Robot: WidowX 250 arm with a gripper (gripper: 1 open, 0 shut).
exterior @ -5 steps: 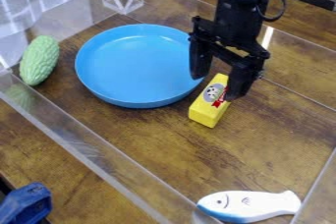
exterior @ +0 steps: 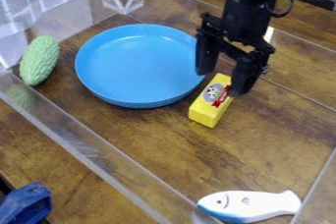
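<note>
My black gripper [exterior: 225,71] hangs over the yellow box [exterior: 210,109] at the centre right of the camera view, its two fingers spread apart on either side of the box's upper end. The box lies on the wooden table [exterior: 132,154] and has a printed label on top. I cannot tell whether the fingertips touch it.
A blue plate [exterior: 136,64] lies left of the box. A green corn-like object [exterior: 39,60] is at the far left, a white fish [exterior: 247,204] at the front right, a blue item [exterior: 23,204] at the front left. Clear plastic walls edge the area.
The gripper has shifted only slightly over the box. The box, plate and other objects have not moved.
</note>
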